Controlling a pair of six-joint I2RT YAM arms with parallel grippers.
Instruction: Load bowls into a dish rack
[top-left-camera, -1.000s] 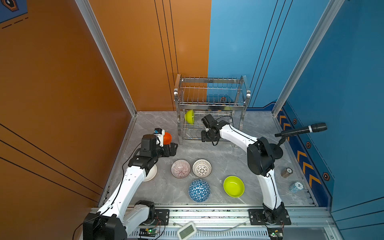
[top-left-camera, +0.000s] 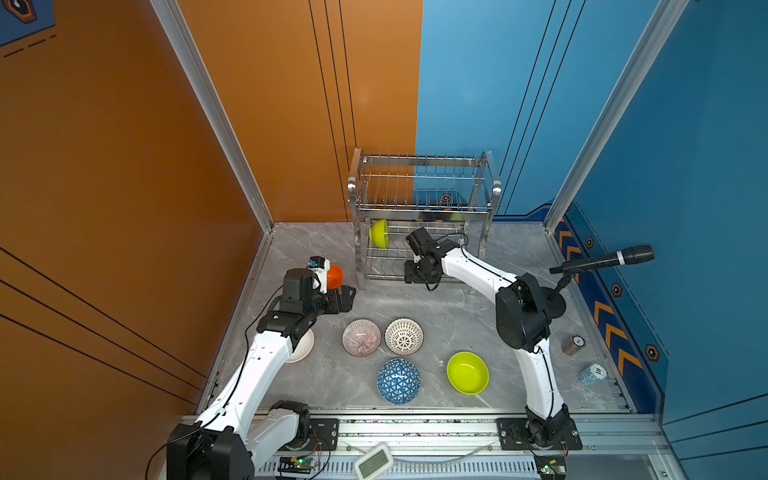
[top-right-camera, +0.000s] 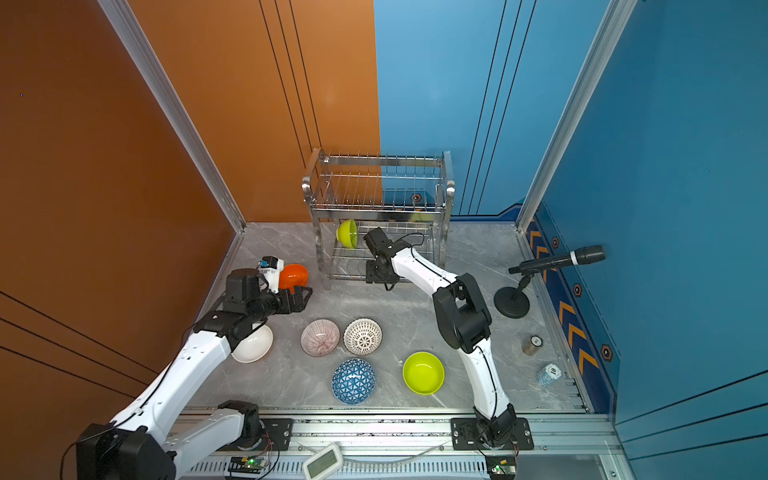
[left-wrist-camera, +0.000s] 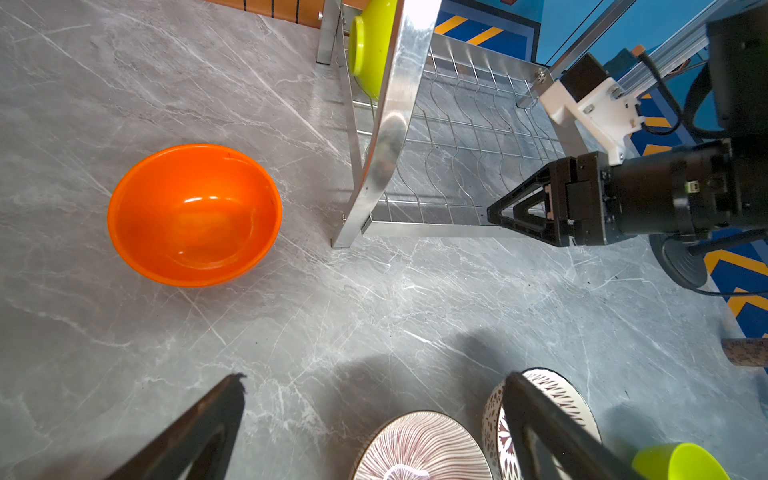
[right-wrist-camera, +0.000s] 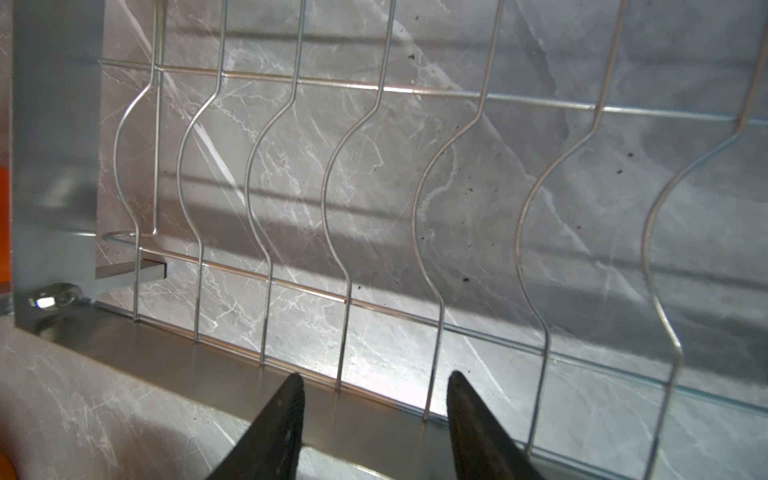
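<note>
The metal dish rack stands at the back, with a lime green bowl set on edge at the left of its lower tier. In front of that tier my right gripper is open and empty over the front rail. My left gripper hangs open above the table, left of the rack, holding nothing. An orange bowl lies near it. On the table are a pink bowl, a black-and-white patterned bowl, a blue patterned bowl, a second lime bowl and a white bowl.
A black stand with a microphone-like tube is at the right. A brown can and a pale blue container sit near the right edge. Bare table shows below the right forearm.
The right gripper and forearm have shifted very slightly to the right along the rack's front. The left arm and all the bowls are where they were.
</note>
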